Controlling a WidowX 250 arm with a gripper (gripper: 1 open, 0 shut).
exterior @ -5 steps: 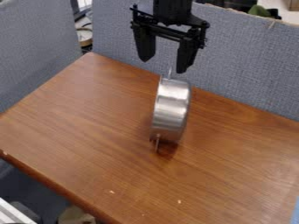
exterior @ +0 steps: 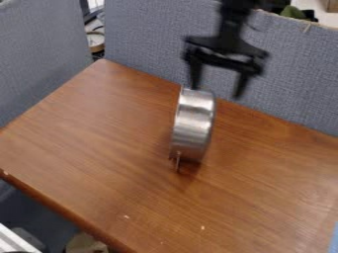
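A steel cylindrical pot (exterior: 193, 125) lies on its side on the wooden table (exterior: 93, 158), its curved wall facing the camera and small handles at top and bottom. Above and behind it, my black gripper (exterior: 215, 71) is motion-blurred, with its two fingers spread open and nothing visible between them.
Grey padded walls (exterior: 46, 54) border the table at the left and back. The table is clear left, right and in front of the pot. A small blue item (exterior: 330, 237) shows at the lower right edge.
About a second ago the gripper was just above the pot; it has since moved to the right. The pot looks unmoved.
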